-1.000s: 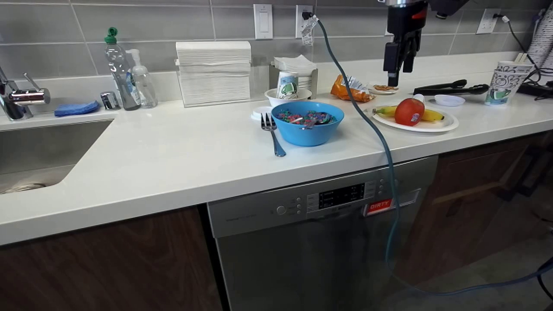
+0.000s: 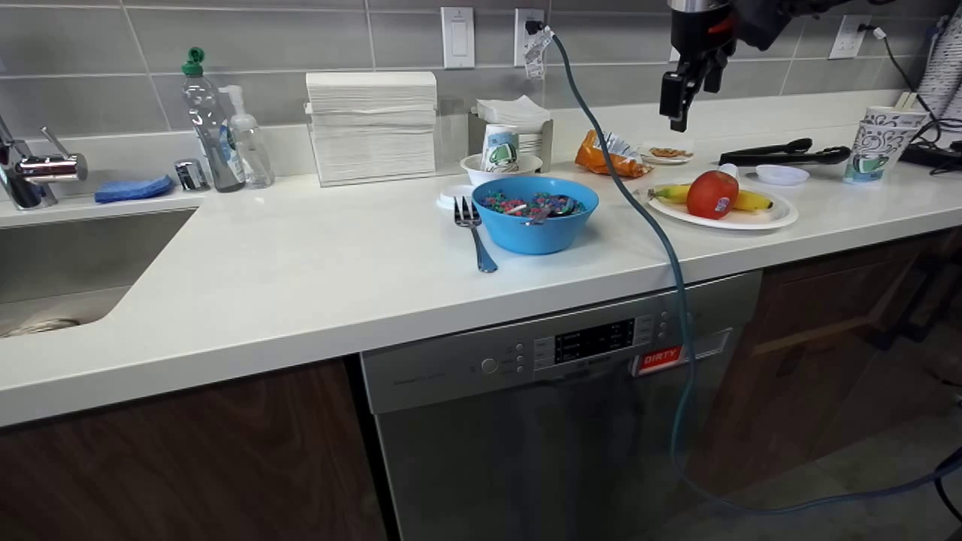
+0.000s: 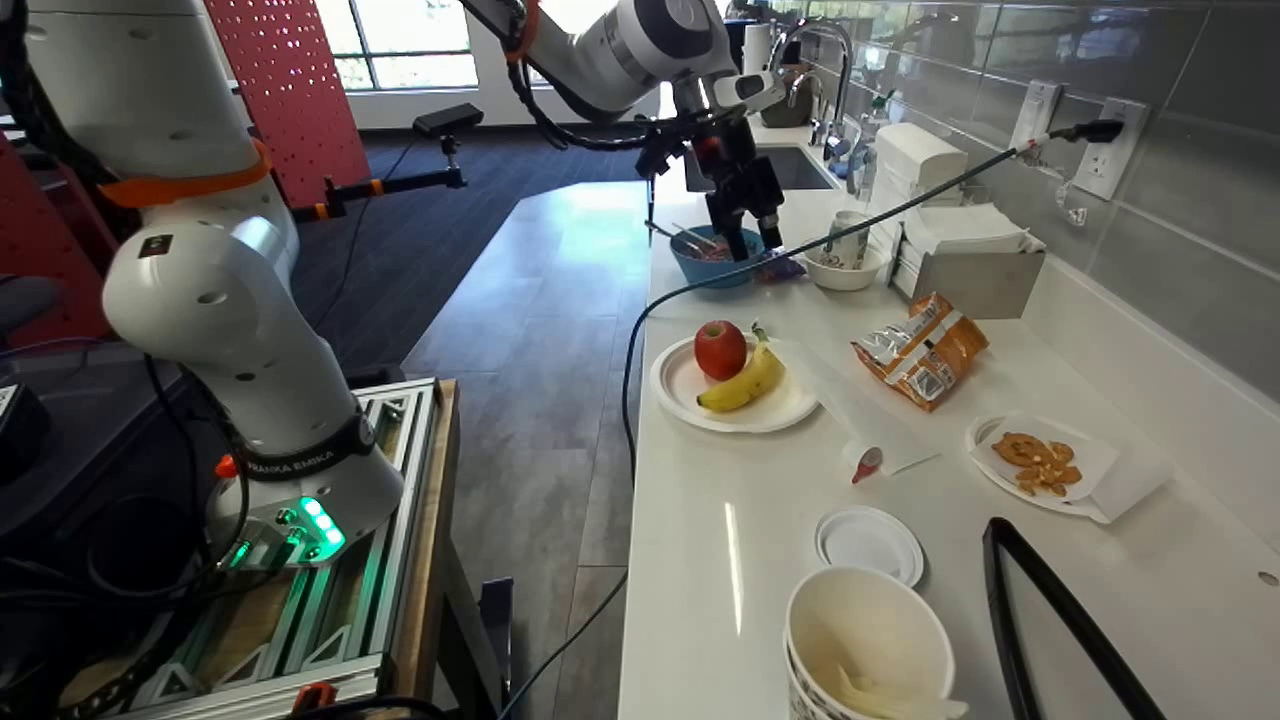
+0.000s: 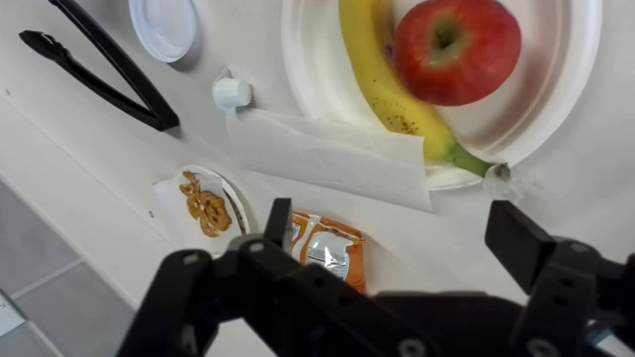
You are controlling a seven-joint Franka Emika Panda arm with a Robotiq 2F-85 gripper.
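Observation:
My gripper is open and empty, its two black fingers wide apart in the wrist view. It hangs above the counter in exterior view 1, tilted, clear of everything below. A red apple (image 4: pixel 457 53) and a yellow banana (image 4: pixel 378 65) share a white plate (image 4: pixel 580 77), a short way off from the fingers in the wrist view. An orange snack bag (image 4: pixel 333 247) appears between the fingers in that view, down on the counter rather than held. The blue bowl (image 2: pixel 533 236) has colourful wrapped pieces in it, and a fork (image 2: pixel 478 239) lies at its left.
Black tongs (image 4: pixel 113 74), a small white lid (image 4: pixel 163 27) and a plate of pretzels (image 4: pixel 205 208) lie around. A paper cup (image 3: pixel 870 624) stands at the near end. The hanging cable (image 2: pixel 631 200) crosses in front of the counter. Left of the fork, the counter is clear.
In exterior view 1, my gripper has risen a little and tilted, its fingertips now higher and slightly to the left. The objects on the counter have stayed put.

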